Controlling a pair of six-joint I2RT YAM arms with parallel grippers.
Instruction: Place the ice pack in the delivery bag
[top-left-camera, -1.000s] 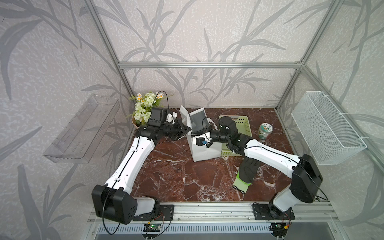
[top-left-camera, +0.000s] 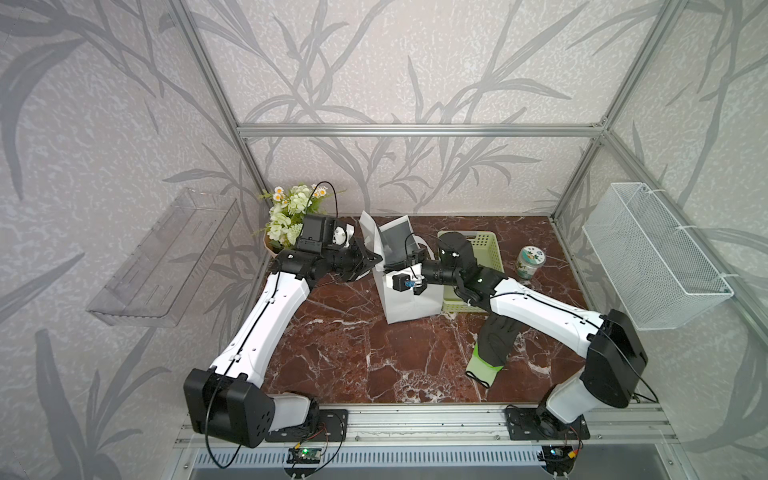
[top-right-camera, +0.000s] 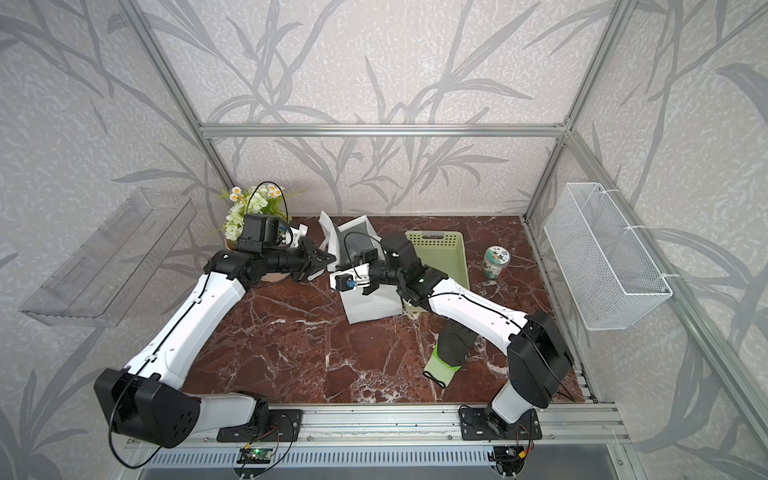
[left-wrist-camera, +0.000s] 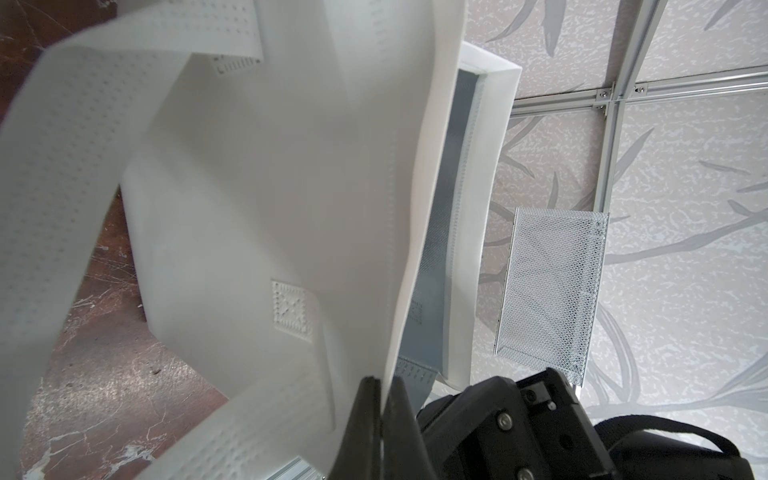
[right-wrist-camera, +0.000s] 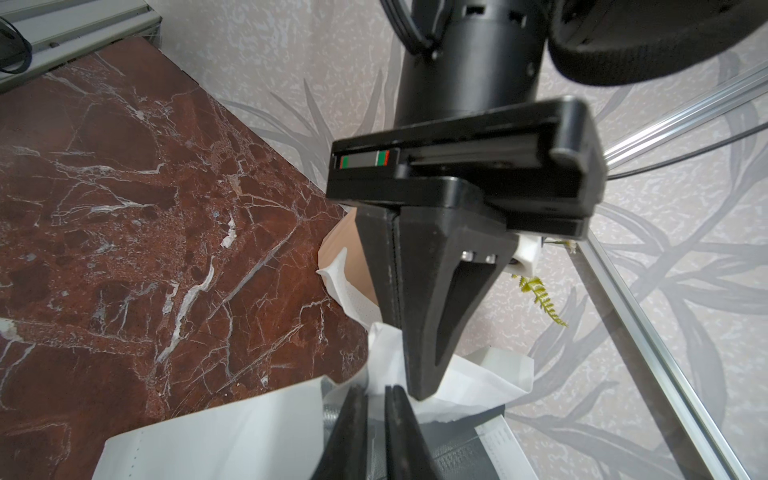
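Observation:
The white delivery bag (top-left-camera: 413, 302) stands upright mid-table, its grey-lined mouth (top-left-camera: 397, 241) facing up. My left gripper is shut on the bag's near-left rim, whose edge runs between its fingertips in the left wrist view. Over the bag's mouth, my right gripper points into the opening with its fingers a little apart; only bag material and lining show between them. The ice pack cannot be made out in any view. The inside of the bag is mostly hidden by its walls and my right arm.
A green basket (top-left-camera: 484, 249) stands right of the bag, partly behind my right arm. Farther right is a patterned tin (top-left-camera: 530, 261). A black-and-green glove (top-left-camera: 485, 369) lies near the front edge. Flowers (top-left-camera: 293, 213) stand behind my left arm. The front-left table is free.
Both arms and the bag look unmoved over the last second. My left gripper stays at the rim. No clear change shows in the right gripper.

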